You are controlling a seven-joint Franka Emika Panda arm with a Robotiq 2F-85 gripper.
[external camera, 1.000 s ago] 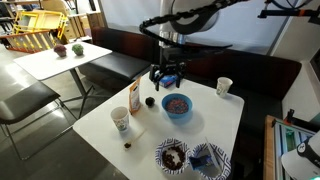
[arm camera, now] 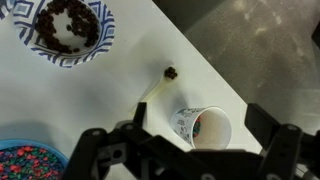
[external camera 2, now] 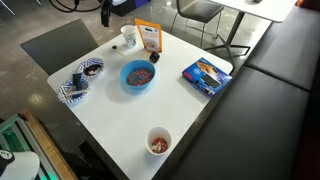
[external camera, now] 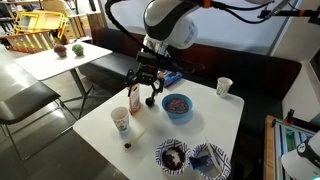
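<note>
Above the table's far left part hangs my gripper (external camera: 144,80), its two dark fingers spread wide in the wrist view with nothing between them. Below it in that view stands a patterned white cup (arm camera: 203,128), small colored bits showing inside; the cup (external camera: 120,118) is upright near the table's left edge. Beside the cup lies a pale spoon (arm camera: 157,88) with dark bits at its tip. A blue bowl (external camera 2: 138,73) holds many small colored pieces. A blue-patterned bowl (arm camera: 65,58) contains dark brown bits.
An orange and white bag (external camera 2: 151,37) stands behind the cup, with a small dark object (external camera 2: 155,58) nearby. A blue package (external camera 2: 206,76) lies flat. Another patterned bowl (external camera: 207,161) holds some utensils. A second white cup (external camera 2: 158,142) stands apart at the other end.
My gripper has moved left across the table, away from above the blue bowl and toward the patterned cup. The objects on the table look unmoved.
</note>
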